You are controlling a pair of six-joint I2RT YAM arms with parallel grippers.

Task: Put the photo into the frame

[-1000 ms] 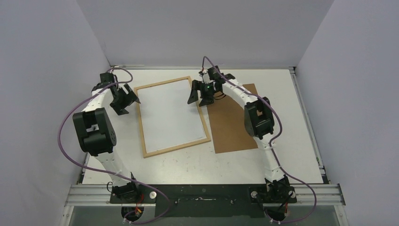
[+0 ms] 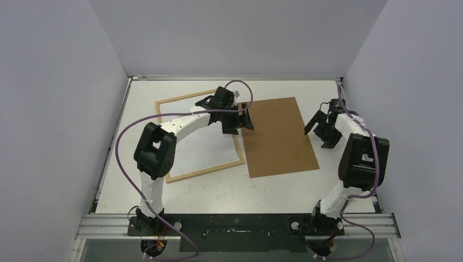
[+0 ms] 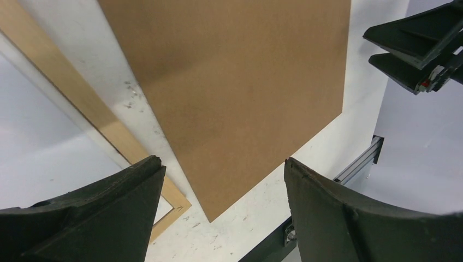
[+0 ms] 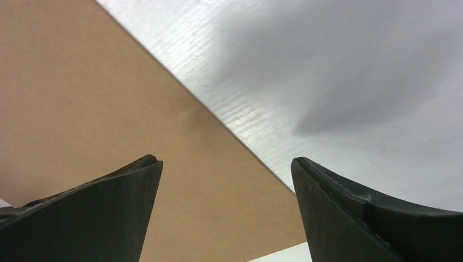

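Note:
The wooden frame [image 2: 203, 172] with a white inner sheet lies on the left of the table. A brown board [image 2: 278, 142] lies beside it to the right, a narrow strip of table between them. My left gripper [image 2: 237, 125] hangs over the gap between frame and board, fingers apart with nothing between them. My right gripper [image 2: 319, 130] is over the board's right edge, open and empty; in the right wrist view that edge runs between its fingers. I cannot pick out a separate photo.
White table [image 2: 284, 196] is clear in front of the board and frame and along the left. Walls [image 2: 420, 125] enclose the sides and back.
Both arms have moved right: the left from the table's left edge to between frame and board, the right from near the frame's edge to the board's right edge.

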